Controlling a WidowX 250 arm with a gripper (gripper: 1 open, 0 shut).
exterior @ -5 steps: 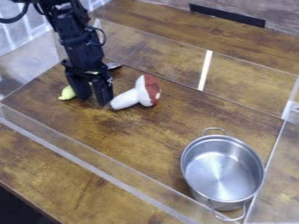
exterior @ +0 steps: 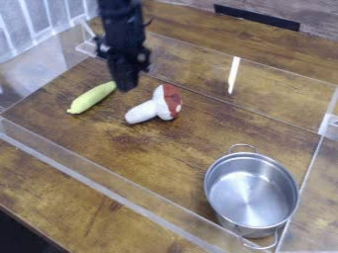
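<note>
My gripper [exterior: 128, 74] is raised high at the top left, blurred and dark, above a pale yellow-green elongated object [exterior: 93, 97] on the wooden table. Its fingers look shut, with nothing visible between them. Right of the yellow-green object lies a mushroom-like toy [exterior: 162, 105] with a white stem and a red-and-white cap, apart from it.
A steel pot [exterior: 251, 195] with two handles stands at the lower right. Clear low walls border the work area. The middle of the wooden table [exterior: 145, 158] is bare, and a white strip [exterior: 234, 75] shows at the back.
My gripper has lifted up and away from the table, uncovering the yellow-green object. The toy and pot look unmoved.
</note>
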